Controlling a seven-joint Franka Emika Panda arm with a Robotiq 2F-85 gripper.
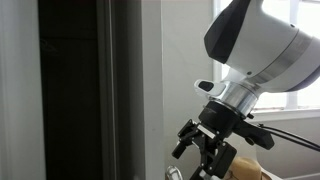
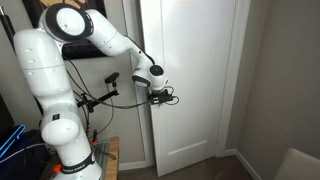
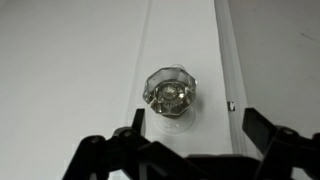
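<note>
A faceted glass door knob (image 3: 172,90) on a round base shows near the centre of the wrist view, mounted on a white door (image 3: 190,35). My gripper is open, its black fingers wide apart at the lower left and lower right. The knob lies ahead of the fingers, between them and left of their middle, with nothing gripped. In exterior view 1 the gripper (image 1: 198,152) tilts down beside the door's edge, close to a shiny part of the knob (image 1: 174,173) at the bottom. The arm partly hides the door in exterior view 2.
The tall white door (image 2: 190,90) stands beside the arm, with a wooden surface (image 2: 130,171) at the arm's base. A dark gap (image 1: 72,90) is left of the door edge in exterior view 1. A tan round object (image 1: 243,168) sits below the arm.
</note>
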